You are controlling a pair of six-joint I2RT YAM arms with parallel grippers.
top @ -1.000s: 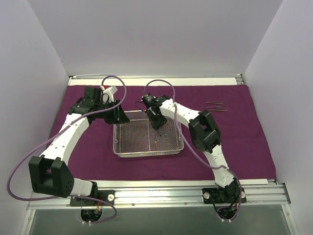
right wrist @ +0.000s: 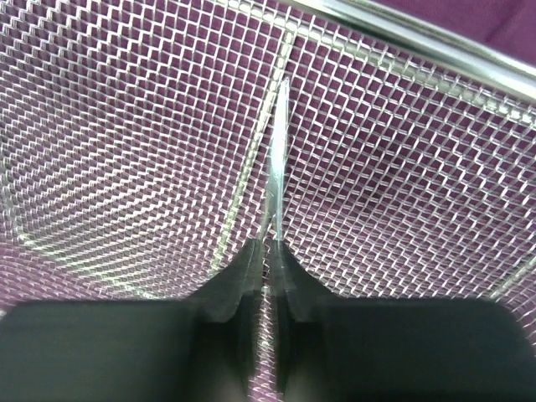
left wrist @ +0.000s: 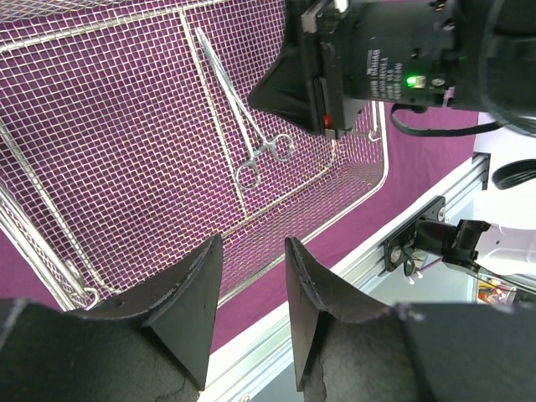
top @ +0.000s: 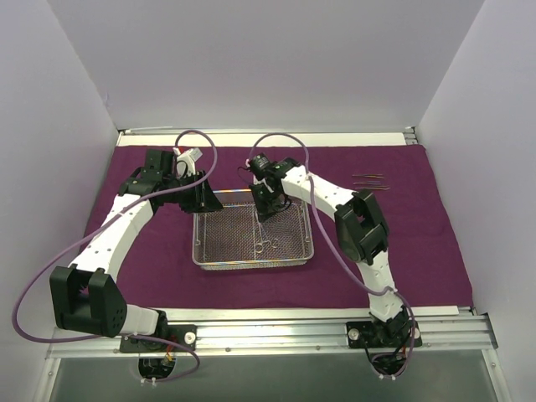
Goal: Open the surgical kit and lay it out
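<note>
The wire mesh tray (top: 222, 239) sits mid-cloth, a single ring-handled scissor-like instrument (left wrist: 244, 127) lying inside beside a divider bar. My left gripper (top: 205, 201) hangs over the tray's back left, open, nothing between its fingers. My right gripper (top: 263, 209) is over the tray's middle, above the instrument. In the right wrist view it is shut, its fingertips over the instrument's shank, whose blade (right wrist: 277, 151) shows beyond them; I see nothing clearly held.
Several slim instruments (top: 368, 182) lie on the purple cloth (top: 402, 251) right of the tray. The cloth's front right is clear. Walls bound both sides and the back.
My right gripper and arm have risen and shifted slightly, uncovering more of the instrument in the tray. The left arm has not moved.
</note>
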